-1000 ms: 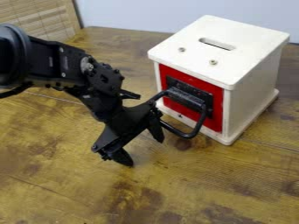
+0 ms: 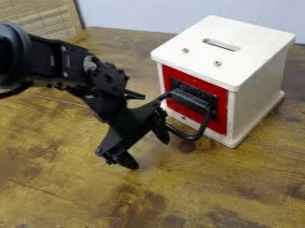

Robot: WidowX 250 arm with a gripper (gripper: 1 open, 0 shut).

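Observation:
A white wooden box [image 2: 251, 98] with a slot and two screws on top stands at the right. Its red front panel [image 2: 177, 110] carries a black mounting plate with a black U-shaped handle sticking out of it. My black gripper [image 2: 145, 150] points down in front of the box, low over the table and left of the handle. Its two fingers are apart, with nothing seen between them.
The wooden table [image 2: 202, 196] is clear in the foreground and around the box. A woven mat [image 2: 38, 27] lies at the back left, and a pale wall stands behind.

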